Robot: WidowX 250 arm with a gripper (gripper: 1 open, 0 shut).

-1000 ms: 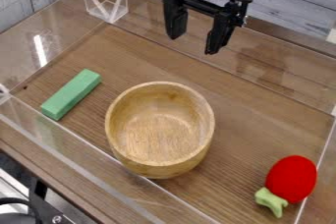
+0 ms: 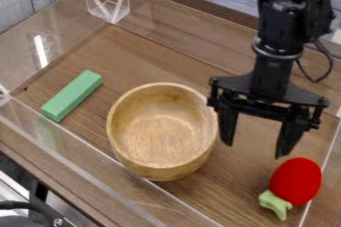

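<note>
My black gripper (image 2: 256, 129) is low at the right of the view, its fingers open and pointing down, just right of a round tan bowl (image 2: 160, 131) that is empty. A red object (image 2: 296, 179) with a pale green tip lies at the bottom right, below and slightly right of the gripper. A green bar (image 2: 72, 95) lies at the left.
A clear plastic corner piece stands at the back left. The back and middle-left of the wooden table (image 2: 154, 47) are otherwise clear. The table's edge runs along the left side.
The arm has come forward and down from the back of the table toward the front right, near the red object. The bowl, green bar and red object look unmoved.
</note>
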